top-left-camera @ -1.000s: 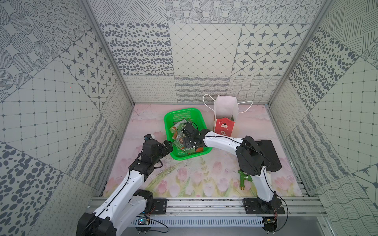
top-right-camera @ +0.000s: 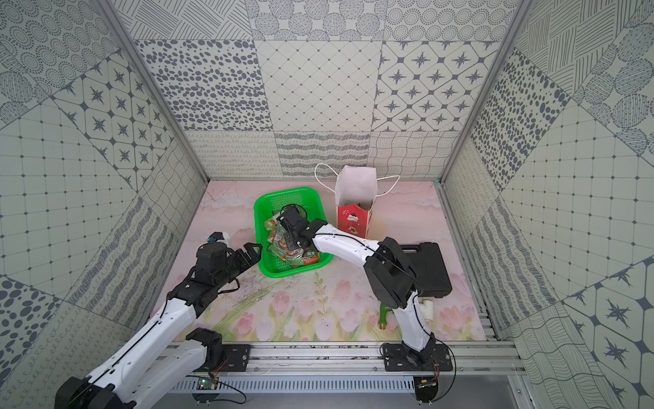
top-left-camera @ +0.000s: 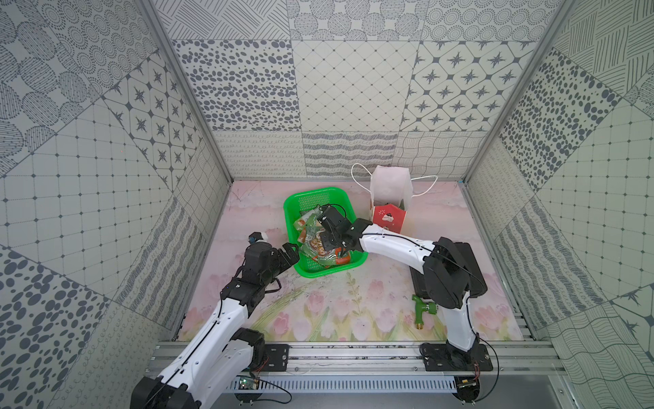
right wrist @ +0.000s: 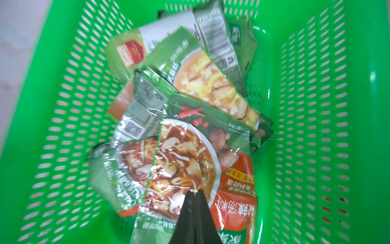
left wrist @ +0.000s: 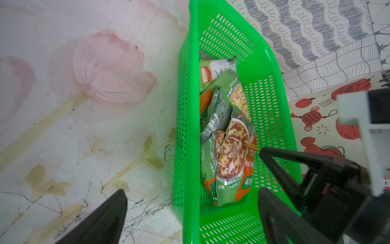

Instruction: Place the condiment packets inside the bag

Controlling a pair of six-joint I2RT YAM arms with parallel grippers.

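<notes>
The green basket (top-left-camera: 308, 203) holds several condiment packets, among them a red-and-green soup packet (right wrist: 235, 207) in front and a yellow-pictured packet (right wrist: 207, 81) behind it. My right gripper is shut over the front packet, with nothing seen between its fingers; whether it touches cannot be told. My left gripper is open beside the basket's left side, its fingers blurred in the left wrist view. The white and red paper bag (top-left-camera: 389, 216) stands upright behind the right arm, its inside hidden.
A black case (top-right-camera: 429, 269) lies at the right, with a green object (top-left-camera: 420, 313) before it. The table's front middle (top-left-camera: 354, 306) and left rear are clear.
My right arm has shifted slightly, its wrist higher in the top left view. The left arm has barely moved.
</notes>
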